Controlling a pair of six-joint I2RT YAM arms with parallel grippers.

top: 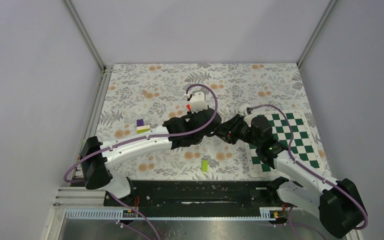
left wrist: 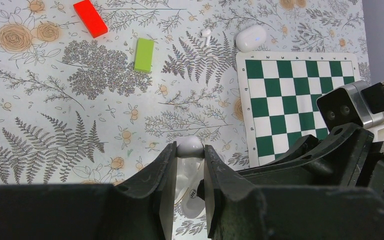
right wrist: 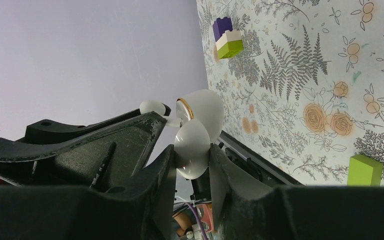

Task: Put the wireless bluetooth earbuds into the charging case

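Observation:
My left gripper is shut on a white earbud; in the right wrist view the earbud [right wrist: 152,106] points its stem toward the open charging case [right wrist: 200,112]. My right gripper is shut on that white case, just below and behind the held earbud in the left wrist view. The two grippers meet near the middle of the table in the top view, hiding much of both items. Whether the stem is inside the case is unclear. Another earbud [left wrist: 206,34] lies loose on the table.
A white rounded object [left wrist: 251,37] lies beside a green-and-white checkerboard [left wrist: 285,80]. A red block [left wrist: 90,17], two green blocks [left wrist: 144,55] and stacked bricks [right wrist: 229,47] lie around the otherwise clear patterned table.

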